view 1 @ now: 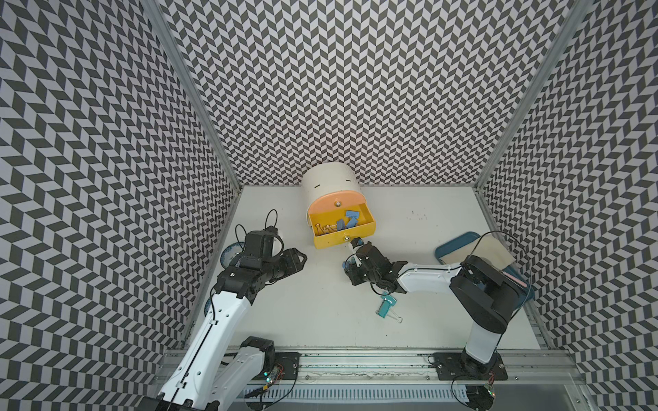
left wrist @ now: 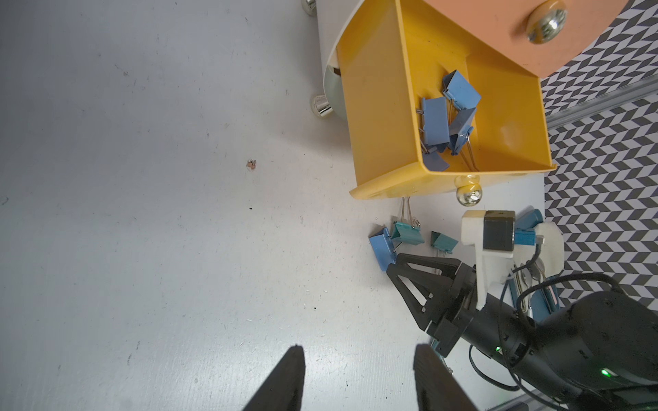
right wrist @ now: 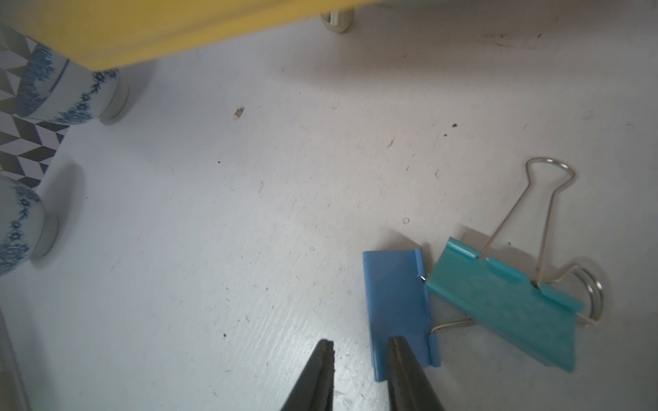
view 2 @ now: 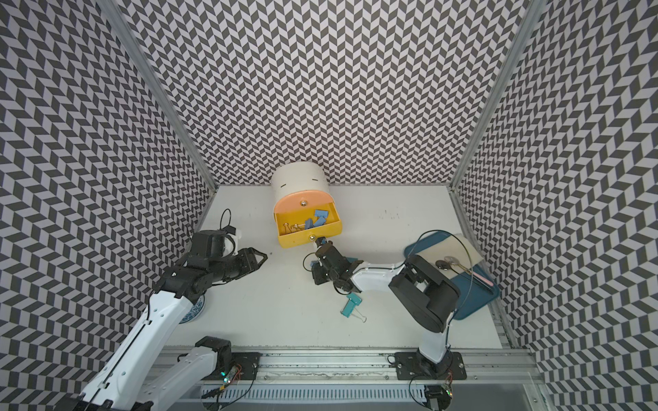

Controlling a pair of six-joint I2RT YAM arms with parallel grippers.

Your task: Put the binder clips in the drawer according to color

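Observation:
The yellow drawer (view 1: pixel 333 237) is pulled out, with several blue binder clips (left wrist: pixel 435 121) inside. In the right wrist view, a blue clip (right wrist: pixel 396 294) lies flat on the table, touching or nearly touching a teal clip (right wrist: pixel 507 301). Narrowly apart, the fingertips of my right gripper reach the blue clip's near end; one overlaps it, and whether they pinch it is unclear. A second teal clip (left wrist: pixel 444 241) shows in the left wrist view, and another teal clip (view 1: pixel 386 306) lies nearer the front. My left gripper hangs open and empty to the left.
Above the drawer is a closed orange drawer front (view 1: pixel 336 200). Patterned bowls (right wrist: pixel 72 89) stand at the left edge. On the right lies a blue tray (view 2: pixel 473 301) with spoons. Bare table separates the two grippers.

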